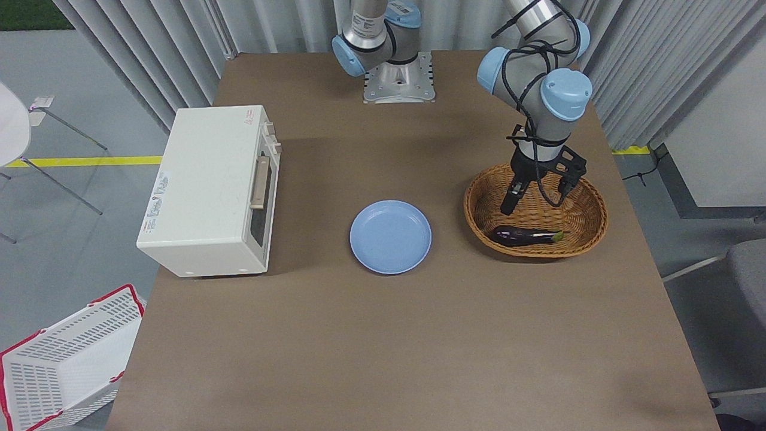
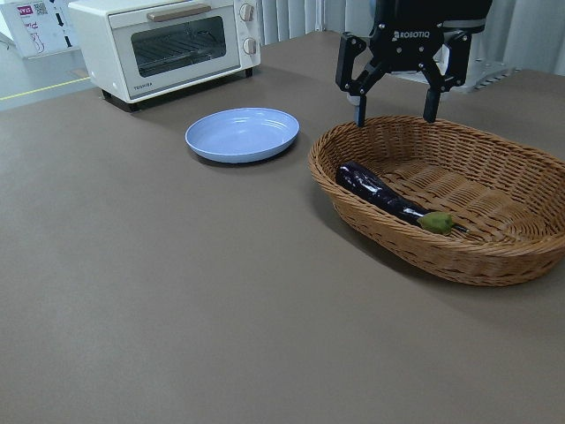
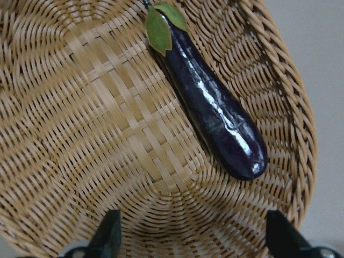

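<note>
A glossy dark purple eggplant (image 1: 522,236) (image 2: 382,193) (image 3: 212,110) lies in the near part of an oval wicker basket (image 1: 587,219) (image 2: 477,265) (image 3: 107,134) on the brown table, its green cap pointing right in the front view. My black gripper (image 1: 535,199) (image 2: 395,109) hangs over the basket, pointing down, its fingers wide open with nothing between them. In the wrist view the eggplant lies above the space between the fingertips in the picture.
A blue plate (image 1: 389,237) (image 2: 241,136) sits left of the basket, with bare table around it. A white toaster oven (image 1: 195,187) (image 2: 177,49) stands at the left. My arm (image 1: 380,43) is at the back edge. The near table is clear.
</note>
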